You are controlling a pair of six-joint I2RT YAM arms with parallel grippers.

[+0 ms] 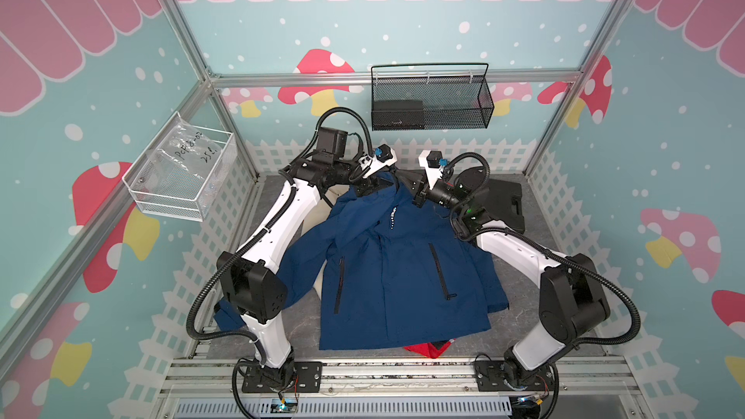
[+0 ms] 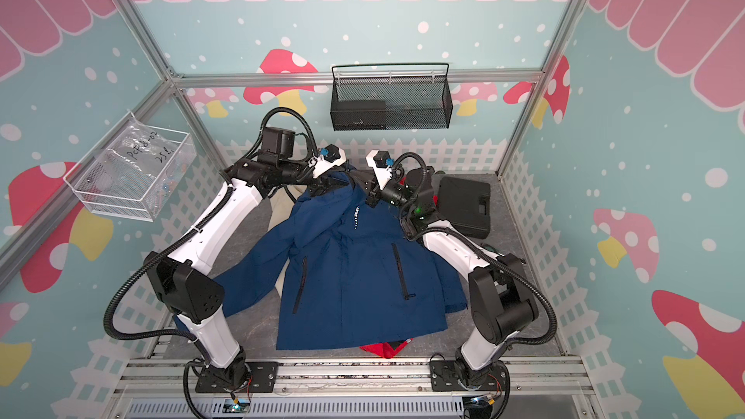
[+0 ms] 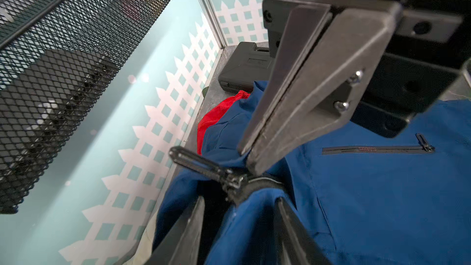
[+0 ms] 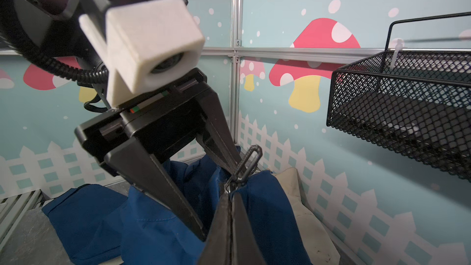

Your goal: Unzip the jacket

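Note:
A navy jacket (image 1: pixel 411 295) lies spread on the grey floor, its upper part raised between the two arms. In the left wrist view, a dark zipper pull (image 3: pixel 196 163) sticks out from the slider at the raised edge. My left gripper is part open, with a fold of blue cloth and the zipper between its spread fingers. Coming from the other side, my right gripper is shut, its tips against the zipper tape close to the slider. Whether cloth is pinched between those tips is hidden.
A black mesh basket (image 1: pixel 458 104) hangs on the back wall, a white wire basket (image 1: pixel 167 205) on the left wall. On the right floor lies a black case (image 2: pixel 465 205). Some red cloth (image 1: pixel 427 350) shows under the jacket's front hem.

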